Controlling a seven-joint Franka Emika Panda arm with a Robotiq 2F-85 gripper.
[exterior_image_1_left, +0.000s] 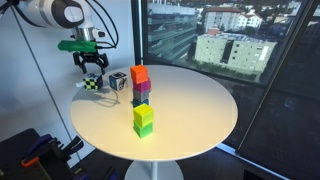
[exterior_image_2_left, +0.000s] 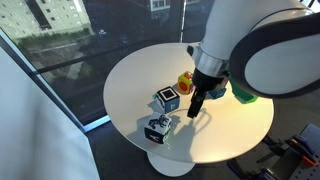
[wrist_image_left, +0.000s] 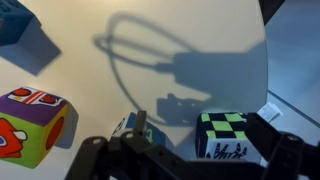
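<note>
A block with a black and green checkered face (exterior_image_1_left: 92, 84) sits at the left edge of the round white table. My gripper (exterior_image_1_left: 90, 70) is open just above it, fingers pointing down. In the wrist view the checkered block (wrist_image_left: 222, 128) shows between the two dark fingers, nearer the right one, its lower part cut off by the hand. From the other side, exterior view 2 has a black and white block (exterior_image_2_left: 157, 127) at the table's edge.
A dark blue and white block (exterior_image_1_left: 118, 80) stands close by on the right. Further right rises a stack of colored blocks (exterior_image_1_left: 141, 87), and a yellow-over-green stack (exterior_image_1_left: 144, 121) is near the front. The table's right half is bare.
</note>
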